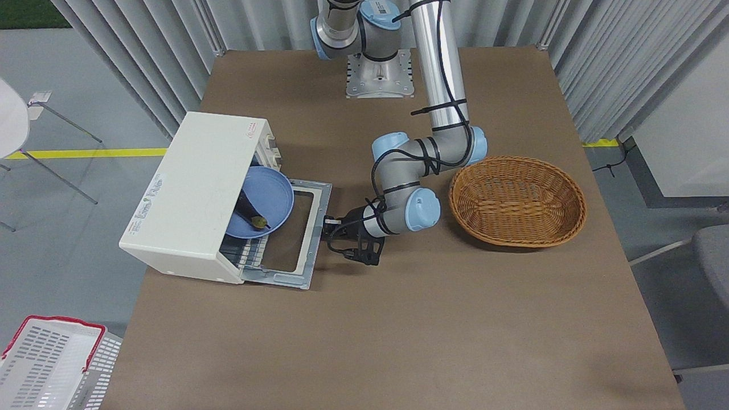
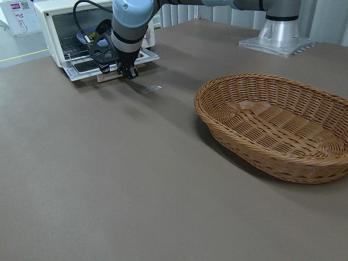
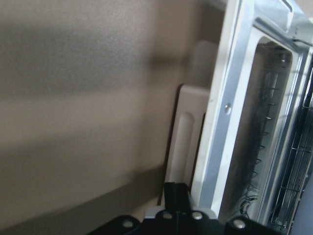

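Observation:
A white toaster oven (image 1: 188, 191) lies at the left of the table, its glass door (image 1: 305, 272) folded down open. Inside, a blue plate (image 1: 270, 195) holds a dark eggplant (image 1: 248, 212). My gripper (image 1: 335, 229) is low at the outer edge of the door; in the wrist view its black fingertips (image 3: 172, 188) are against the door's outer edge, over a pale handle strip (image 3: 188, 127). The fingers appear close together, but what lies between them is hidden.
An empty wicker basket (image 1: 517, 201) sits to the right of the arm. The front half of the table (image 1: 396, 335) is bare. A white plastic basket (image 1: 51, 355) stands off the table at lower left.

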